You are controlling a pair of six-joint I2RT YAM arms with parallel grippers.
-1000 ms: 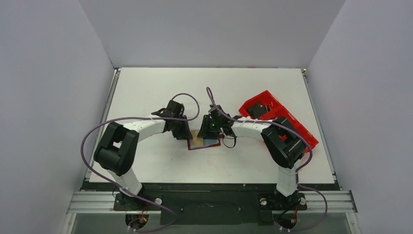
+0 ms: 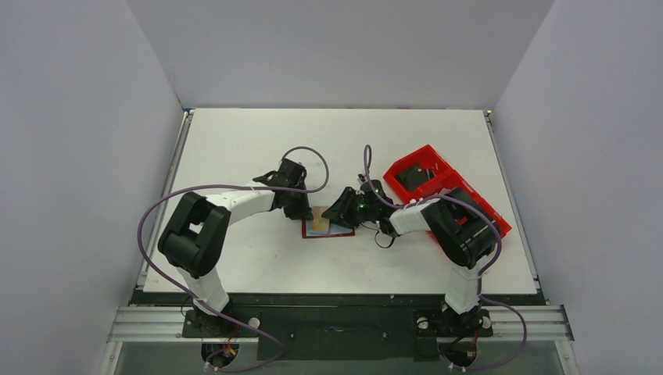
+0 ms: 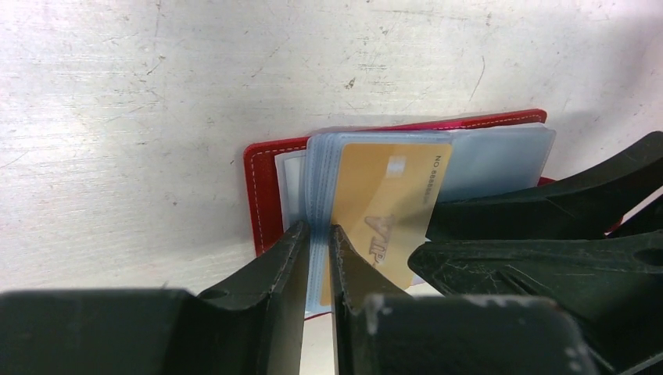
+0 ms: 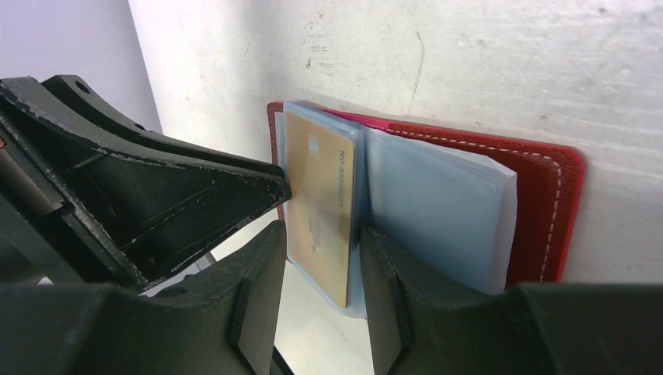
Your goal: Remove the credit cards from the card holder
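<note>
A red-edged card holder (image 3: 270, 187) lies spread on the table, its clear sleeves showing. A gold card sits in the top sleeve, facing up in the right wrist view. My left gripper is at the left edge of the sleeve stack, a narrow gap between its fingers with the sleeve edges there. My right gripper stands part open, one finger over the gold card's face, the other at the sleeve edge. Whether either touches the sleeves is unclear. The right gripper partly covers the holder in the top view.
A red compartment box (image 2: 428, 152) with dark items stands at the right, partly under the right arm. Both grippers are close together over the holder. The white table (image 2: 328, 269) is bare in front of and behind it.
My right gripper has shifted rightward over the holder, its arm tilting. The left gripper has moved slightly right. The holder has barely moved.
</note>
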